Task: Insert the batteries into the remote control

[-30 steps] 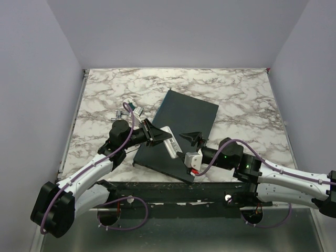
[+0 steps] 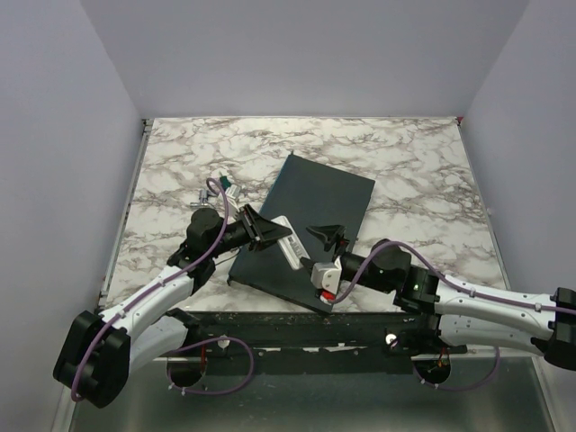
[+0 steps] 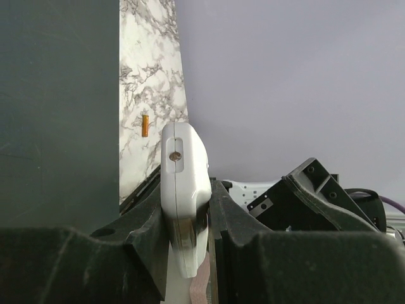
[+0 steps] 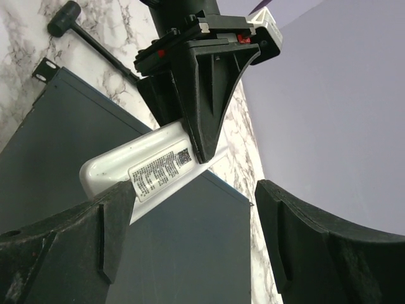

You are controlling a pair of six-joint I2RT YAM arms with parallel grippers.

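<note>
The white remote control (image 2: 292,245) is held above the dark metal case by my left gripper (image 2: 270,229), which is shut on one end of it; in the left wrist view the remote (image 3: 185,158) stands between the fingers, and in the right wrist view a printed label shows on the remote (image 4: 104,174). My right gripper (image 2: 324,252) is open at the remote's other end, its fingers (image 4: 316,253) wide apart just in front of it. A small orange cylinder, possibly a battery (image 3: 145,125), lies on the marble surface.
The dark metal case lies in the middle of the marble table (image 2: 414,153). A black mallet (image 4: 60,24) and other small items lie to the left beside the left arm. The back and right of the table are clear.
The right arm has shifted very slightly beside the remote. The left arm and the remote look almost unmoved.
</note>
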